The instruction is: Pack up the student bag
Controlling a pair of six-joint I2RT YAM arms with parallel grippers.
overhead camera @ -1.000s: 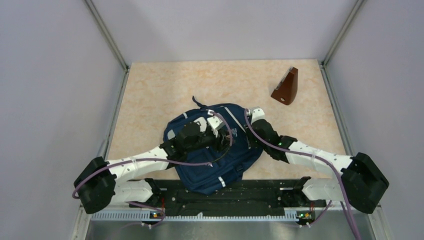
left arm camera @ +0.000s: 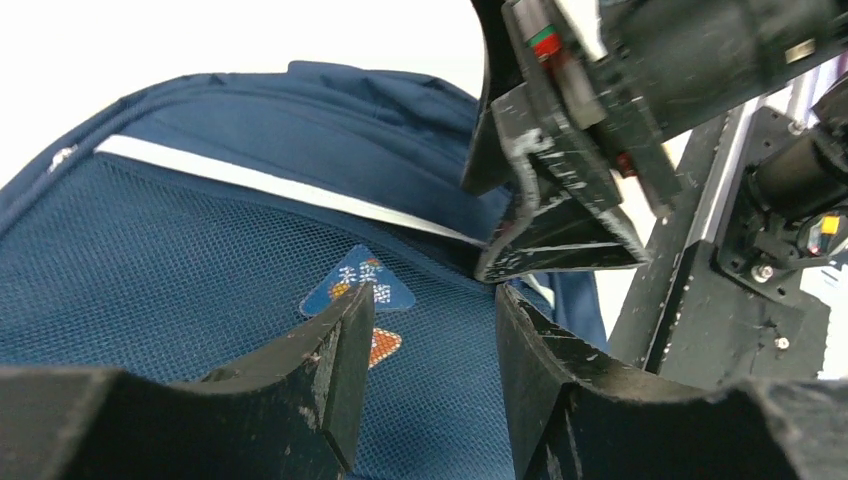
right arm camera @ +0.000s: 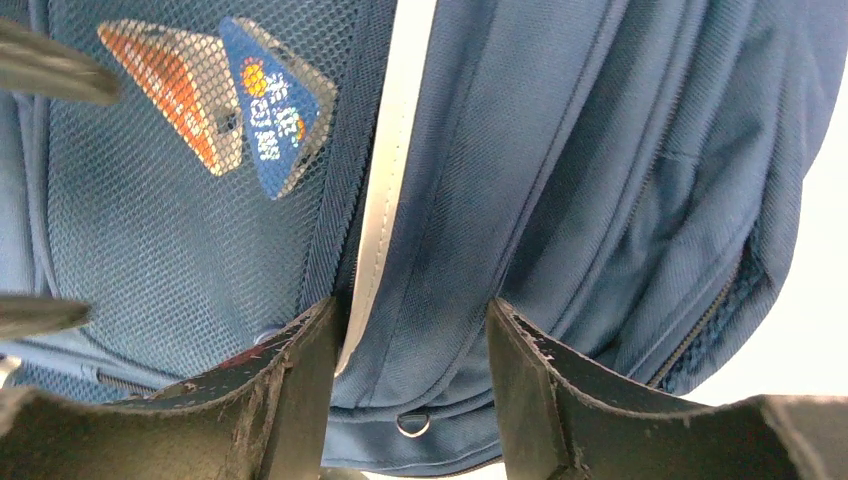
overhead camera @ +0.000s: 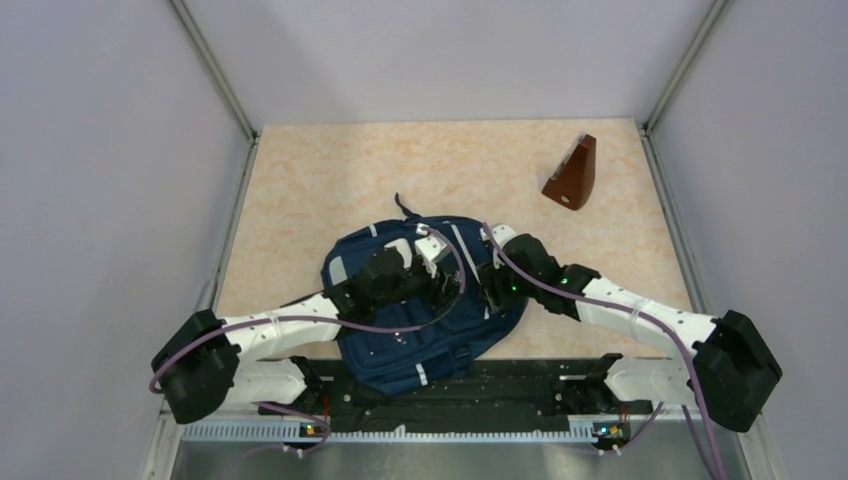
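A navy backpack [overhead camera: 400,340] lies flat on the table under both arms. My left gripper [overhead camera: 440,290] is over its mesh front, fingers apart; in the left wrist view the gap between the fingers shows mesh fabric and small printed patches [left arm camera: 355,285] beyond. My right gripper [overhead camera: 492,295] is at the bag's right side, open, its fingers [right arm camera: 290,380] down against the fabric beside a pale strip [right arm camera: 390,180] along a seam. Whether cloth sits deep between them is hard to tell.
A brown wedge-shaped object [overhead camera: 572,180] stands at the back right. The back and left of the tabletop [overhead camera: 320,165] are otherwise clear. A dark gap and metal rail run along the front edge.
The bag has shifted slightly toward the front and left. My left gripper has moved a little down, the right one toward the front and slightly leftward.
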